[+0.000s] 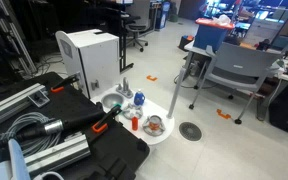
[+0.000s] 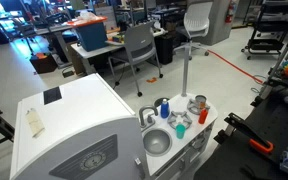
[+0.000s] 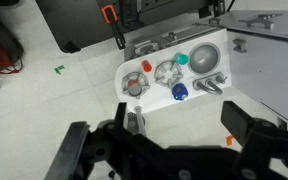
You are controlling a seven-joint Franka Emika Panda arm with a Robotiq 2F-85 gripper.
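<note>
My gripper stands open in the wrist view, its dark fingers wide apart and nothing between them. Beyond it lies a white toy kitchen counter [image 3: 162,104]. On that counter are a blue bottle [image 3: 180,91], a small teal cup [image 3: 182,59], a red object [image 3: 147,66] and a silver pot or can [image 3: 134,83]. A round grey sink [image 2: 157,142] with a faucet [image 2: 146,117] is set into the counter near the white box. In exterior view 2 the blue bottle [image 2: 165,109] stands upright behind the teal cup [image 2: 180,130]. None of these objects touches the gripper.
A tall white box [image 2: 79,125] stands at the sink end of the counter. The black table [image 1: 109,155] borders the counter, with cables [image 1: 29,125] and equipment on it. A grey chair [image 1: 234,70] and open floor lie beyond.
</note>
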